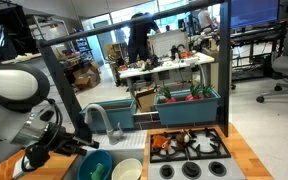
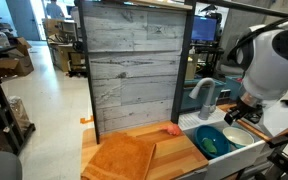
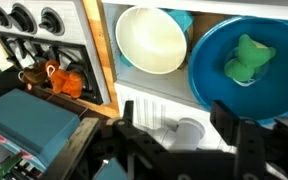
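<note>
A green soft-looking object [image 3: 249, 58] lies inside the blue round bowl [image 3: 206, 75], at the right of the wrist view. My gripper is open, its dark fingers apart with nothing between them. In exterior view 1 the gripper [image 1: 82, 144] hangs above the bowl's left side, clear of the green object [image 1: 98, 172]. A cream-coloured bowl [image 3: 151, 40] sits beside the blue one in the sink area.
The grey faucet [image 1: 108, 125] rises behind the bowls, near the gripper. To the right is a stove [image 1: 196, 155] with orange and brown items on it. A teal planter box [image 1: 187, 112] stands behind. An orange cloth [image 2: 119, 158] lies on the wooden counter.
</note>
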